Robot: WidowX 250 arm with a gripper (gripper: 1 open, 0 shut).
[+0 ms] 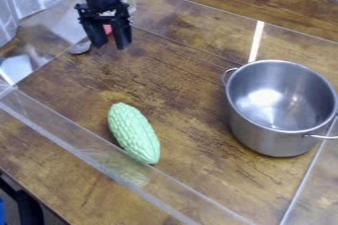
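Observation:
The black gripper [106, 34] is low over the wooden table at the upper left, around a small red object [107, 30] with a silver part [79, 45] beside it, perhaps a utensil. Its fingers point down; whether they hold anything is unclear. A pale green bitter melon [132, 130] lies at the lower middle. A steel pot [279, 109] with side handles stands at the right.
Clear plastic strips run along the left and front of the table [185, 71], and a white tape strip [256, 40] lies at the upper right. The middle of the table is free.

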